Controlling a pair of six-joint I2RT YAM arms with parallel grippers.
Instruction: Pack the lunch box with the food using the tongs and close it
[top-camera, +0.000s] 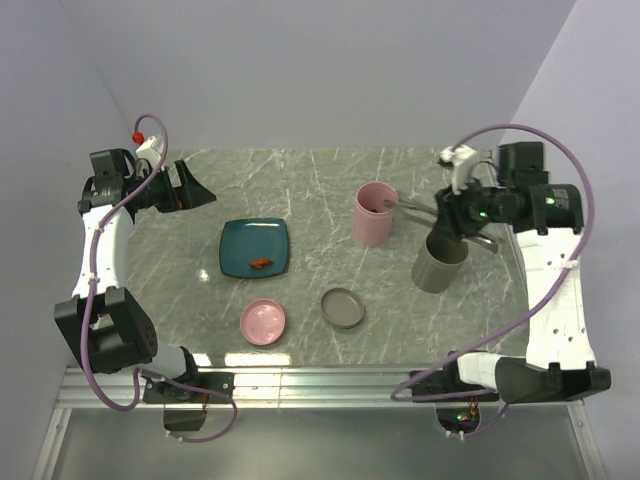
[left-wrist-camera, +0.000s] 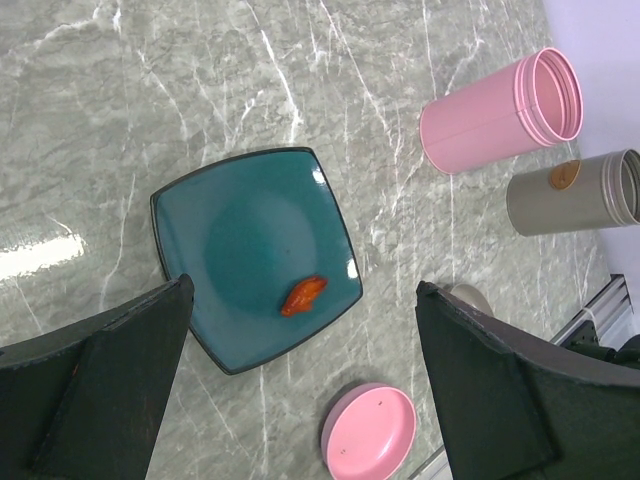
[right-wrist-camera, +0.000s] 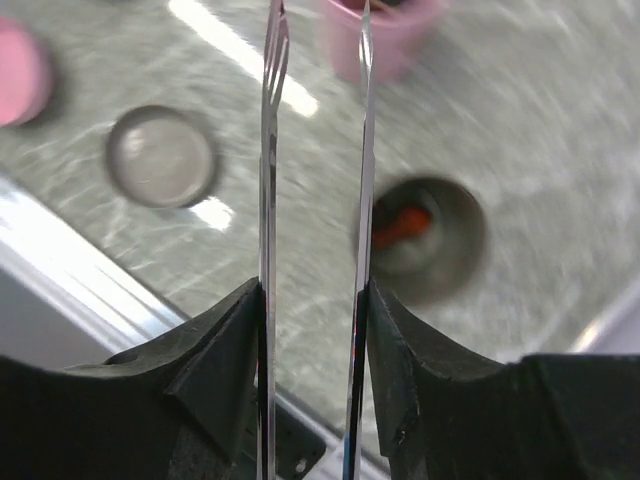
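Observation:
In the top view my right gripper, blurred, has long metal tongs running through it. Their tips are over the mouth of the pink container. In the right wrist view the tong arms stand apart along my fingers, which are spread, with no food between the arms. Some reddish food lies inside the grey container. The pink container has dark contents, partly hidden. A teal square plate holds a small orange-brown piece of food. My left gripper stays open and empty at the left.
A pink lid and a grey lid lie near the table's front edge. Bare marble is free between the plate and the pink container. Walls close in the back and sides.

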